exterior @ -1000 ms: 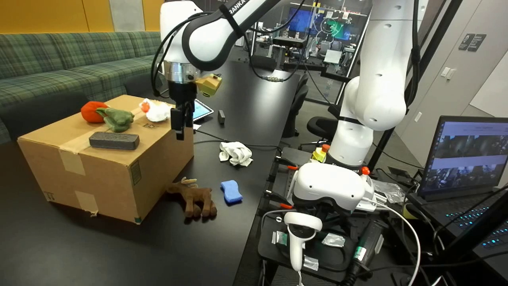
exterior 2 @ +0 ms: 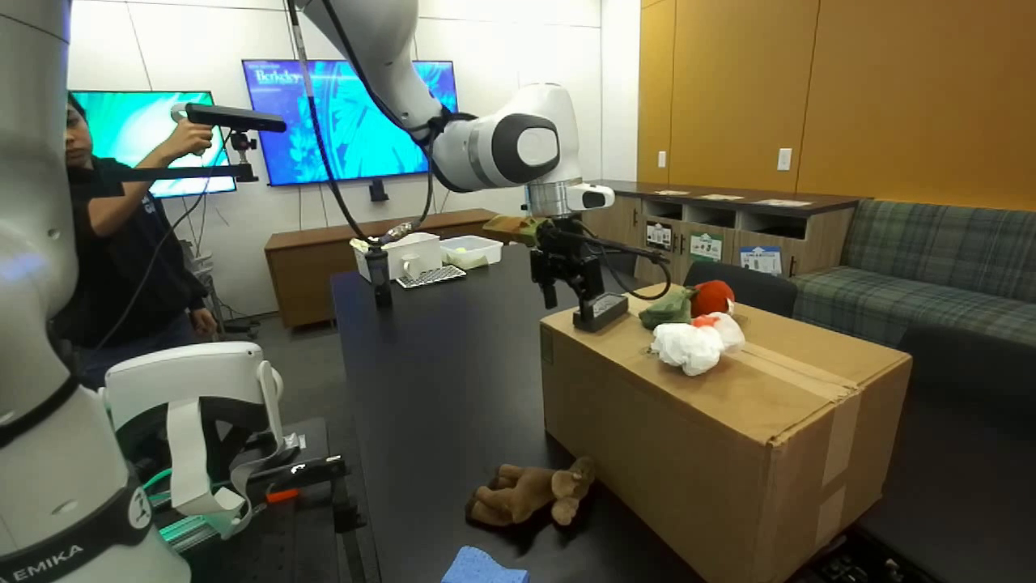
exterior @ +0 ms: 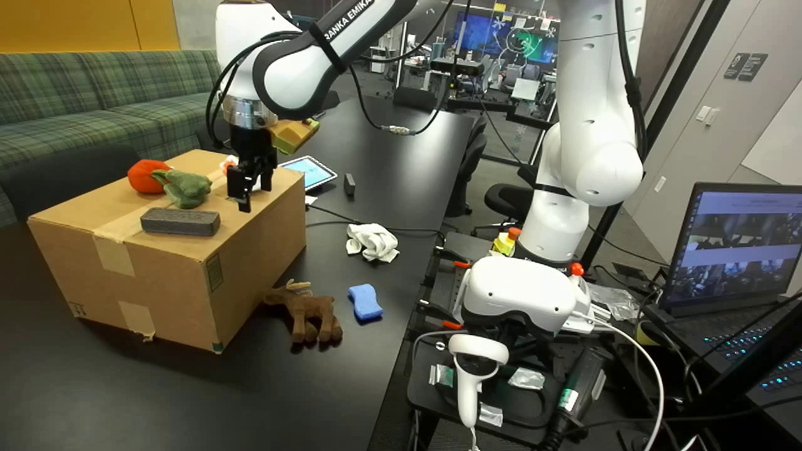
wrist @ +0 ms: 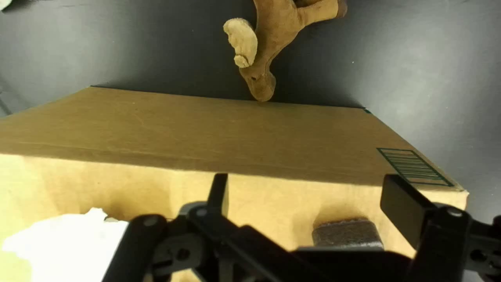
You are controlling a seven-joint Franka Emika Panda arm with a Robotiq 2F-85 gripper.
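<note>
My gripper [exterior: 254, 192] hangs over the cardboard box [exterior: 150, 293], near its table-side edge. In the wrist view its two fingers [wrist: 404, 206] stand wide apart with nothing gripped. A dark grey block [exterior: 180, 222] lies on the box top; the wrist view shows part of the block [wrist: 347, 233] low in the picture, between the finger directions. Beside it on the box sit a green plush [exterior: 184, 188] and a red-orange plush [exterior: 147, 176]. A white bundle with a red spot [exterior 2: 691, 345] also rests there, mostly hidden behind the gripper in exterior view 1.
On the black table [exterior: 323, 406] a brown moose plush [exterior: 306, 312] lies against the box's foot. A blue sponge [exterior: 365, 301] and a crumpled white cloth [exterior: 373, 242] lie farther toward the robot base. The table's near side is clear.
The arm has moved left in exterior view 1, bringing the gripper from beyond the box's edge to over its top. The gripper has turned, and now covers most of the white bundle. The objects have not moved.
</note>
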